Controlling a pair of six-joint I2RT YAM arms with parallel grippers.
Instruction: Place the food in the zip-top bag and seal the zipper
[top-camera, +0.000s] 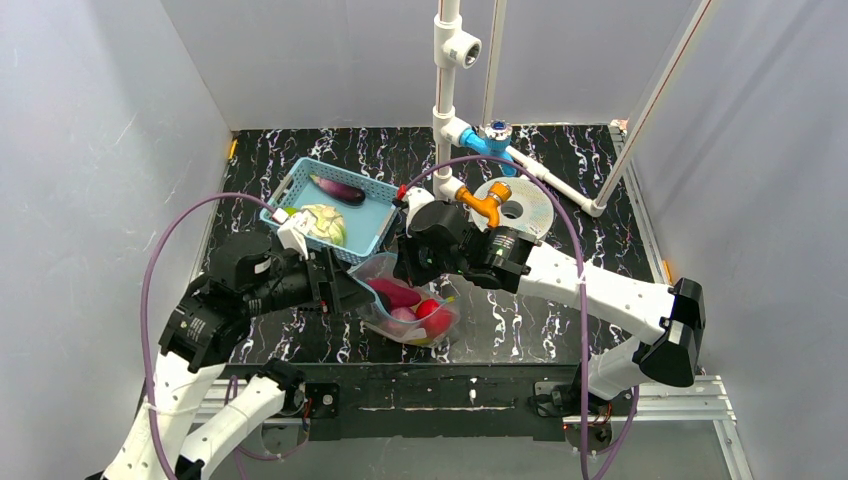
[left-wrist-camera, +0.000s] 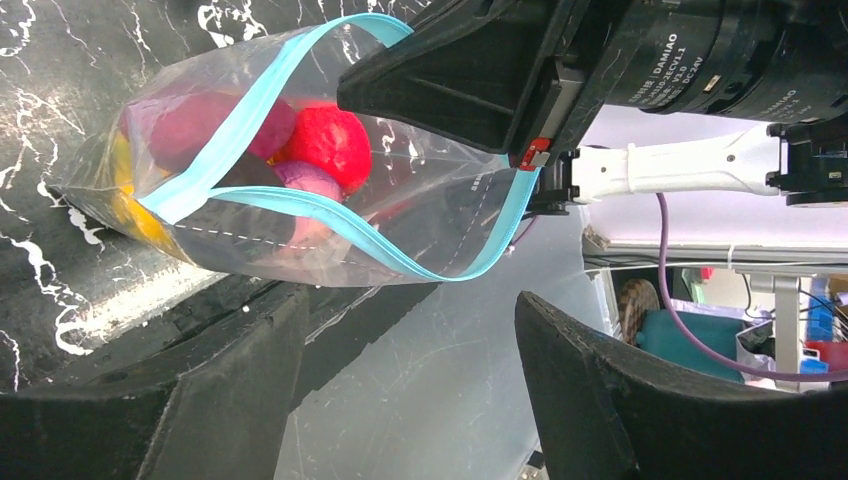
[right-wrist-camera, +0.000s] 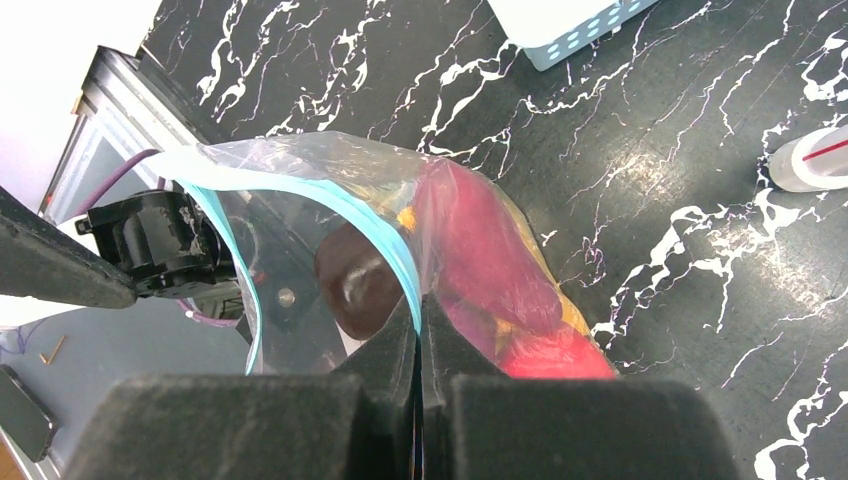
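The clear zip-top bag (top-camera: 443, 340) stands on the counter with its light-blue zipper rim (left-wrist-camera: 240, 120) spread wide. Red (left-wrist-camera: 330, 150), pink and yellow food shows through its film, and a dark brown round piece (right-wrist-camera: 355, 280) lies inside near the mouth. My right gripper is shut on the bag's rim, keeping one side of the mouth raised. Beside the left end of the mouth, my left gripper (top-camera: 350, 290) has its fingers (left-wrist-camera: 235, 385) well apart, nothing between them. A purple eggplant (top-camera: 338, 191) and a pale cauliflower (top-camera: 324, 225) lie in the blue basket (top-camera: 372, 222).
Something green (top-camera: 291, 211) shows at the basket's left edge, partly covered by the left arm. White pipes with an orange tap (top-camera: 487, 205) and a round white base (top-camera: 535, 212) stand behind the right arm. Counter right of the bag is clear.
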